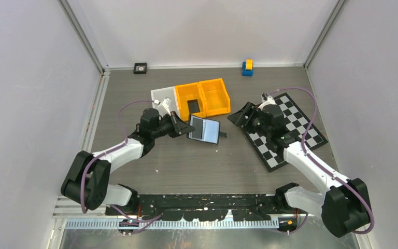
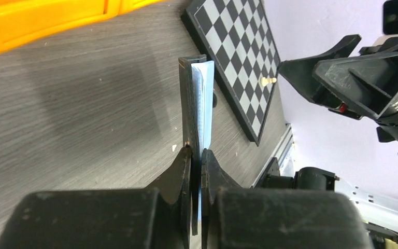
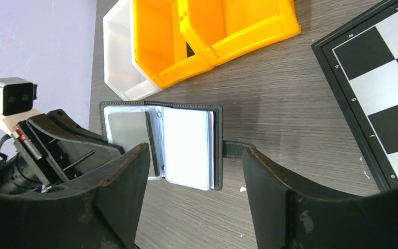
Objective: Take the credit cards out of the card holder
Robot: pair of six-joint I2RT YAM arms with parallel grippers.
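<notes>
The card holder (image 1: 210, 130) lies open like a booklet in the air over the table, a grey sleeve on its left half, a white one (image 3: 185, 148) on its right, with a dark strap (image 3: 233, 149) sticking out rightward. My left gripper is shut on it at the left side; the left wrist view shows it edge-on between the fingers. To the right of the holder, my right gripper (image 1: 241, 116) is apart from it, fingers open with nothing between them.
Orange bins (image 1: 215, 96) and a white bin (image 3: 119, 52) stand behind the holder. A checkered board (image 1: 295, 114) lies at right, a blue-and-yellow object (image 1: 247, 67) and a small black box (image 1: 140, 68) at the back. The front middle table is clear.
</notes>
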